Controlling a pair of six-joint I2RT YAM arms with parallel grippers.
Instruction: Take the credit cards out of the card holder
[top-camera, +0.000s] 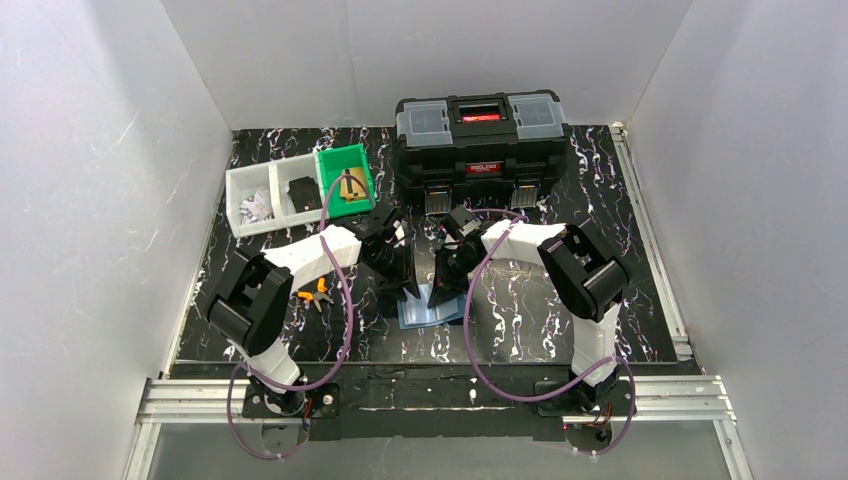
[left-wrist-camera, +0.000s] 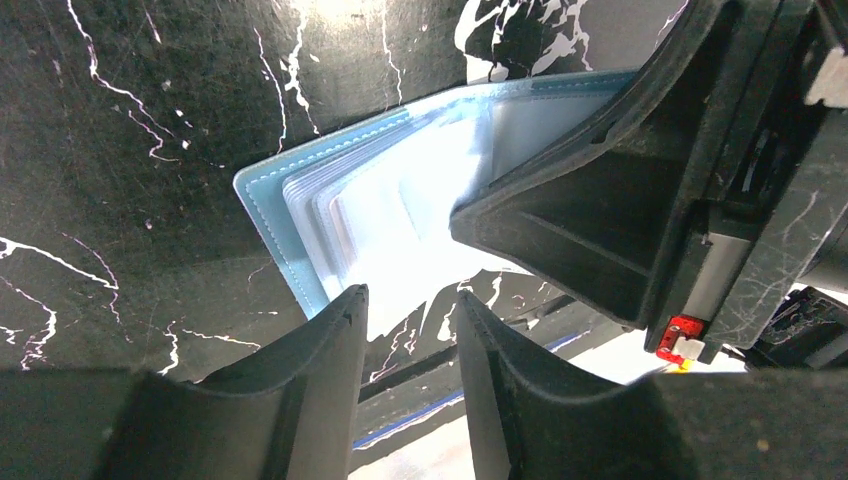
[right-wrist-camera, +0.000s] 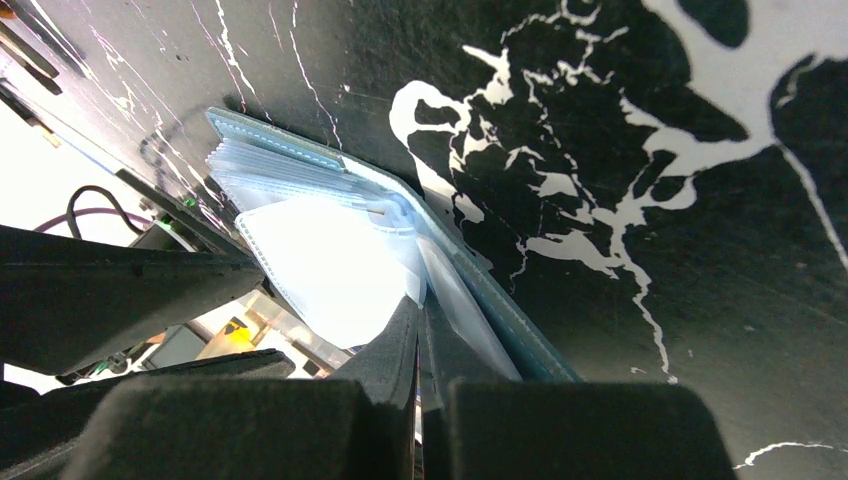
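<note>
The light-blue card holder (top-camera: 431, 316) lies open near the front middle of the table, its stack of clear sleeves (left-wrist-camera: 390, 215) fanned out. Over its left part, my left gripper is part open, and only a gap with the sleeves beyond it shows between the fingertips. My right gripper is shut, tips right at the edge of a clear sleeve (right-wrist-camera: 330, 265); whether that thin film is pinched cannot be made out. Glare whitens the sleeves, so no card can be told apart in them.
Behind the arms stands a black toolbox (top-camera: 482, 150). A white divided tray (top-camera: 232, 203) with a green bin (top-camera: 342, 158) is at the back left. Orange-handled pliers (top-camera: 315, 295) lie left of the holder. Both grippers are close together; the table's right side is clear.
</note>
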